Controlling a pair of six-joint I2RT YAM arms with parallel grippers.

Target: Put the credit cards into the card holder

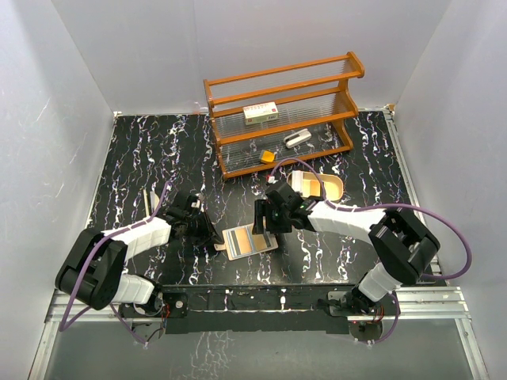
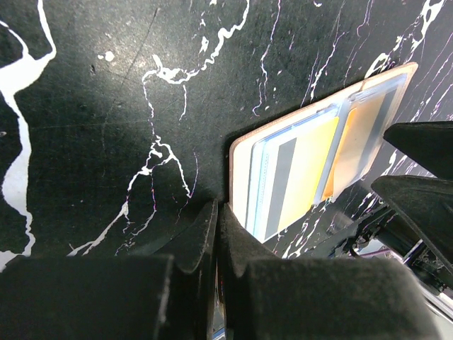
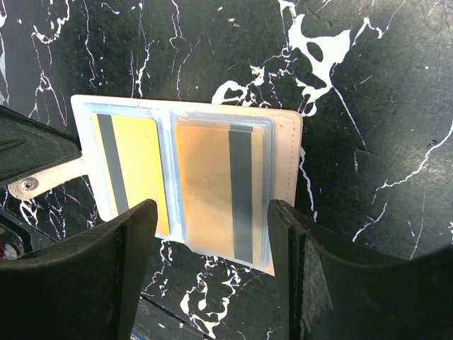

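Note:
A pale card holder (image 1: 249,242) lies open on the dark marble table, with a yellow card (image 3: 139,170) in one pocket and an orange card (image 3: 212,188) with a dark stripe in the other. My left gripper is shut at the holder's near end, nothing visible between its fingers. My right gripper is open over the holder, its fingertips on either side of the orange card.
A wooden rack (image 1: 281,65) stands at the back with small boxes. A tan tray (image 1: 333,188) lies right of centre behind the right arm. The table's left back is clear.

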